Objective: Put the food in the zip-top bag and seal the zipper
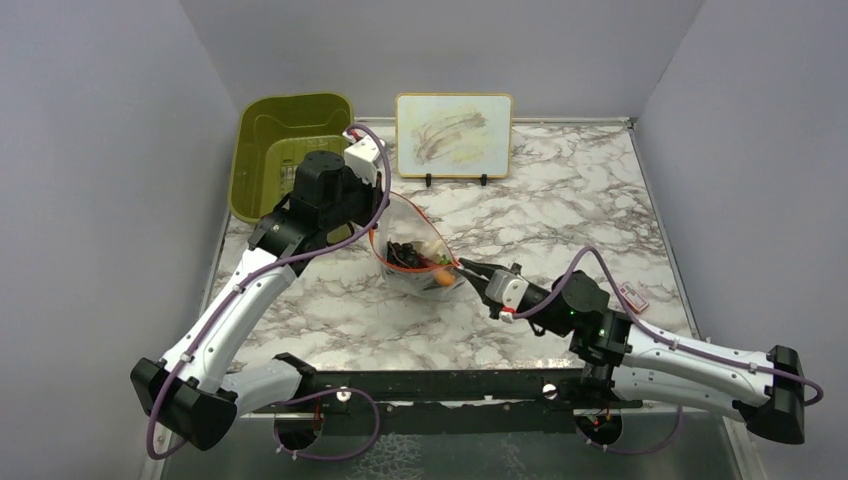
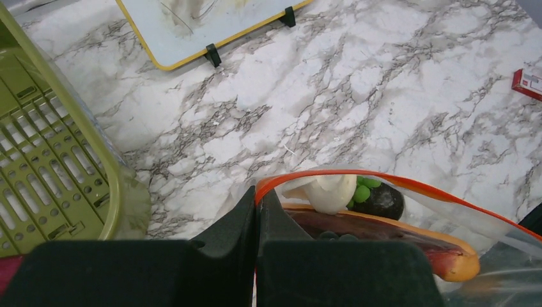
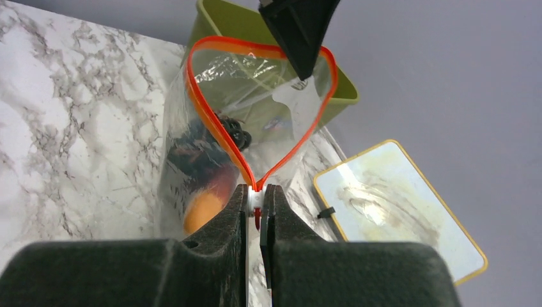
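Note:
The clear zip top bag point(image 1: 408, 280) hangs between my grippers, its orange-red zipper rim point(image 3: 211, 115) stretched into a narrow loop that gapes. Inside are dark grapes point(image 1: 404, 255), an orange food item point(image 3: 203, 210), a white item point(image 2: 332, 192) and a dark green piece point(image 2: 383, 201). In the left wrist view, my left gripper is shut with the bag's edge between its fingertips. My right gripper is shut on the opposite end of the rim, where a white bit and the orange strip show between the fingers.
A green basket point(image 1: 240, 160) stands at the back left, close behind the left arm. A framed board point(image 1: 454, 136) leans at the back. One small red-and-white box point(image 1: 633, 297) lies at the right. Marble tabletop point(image 1: 560, 200) is clear at the back right.

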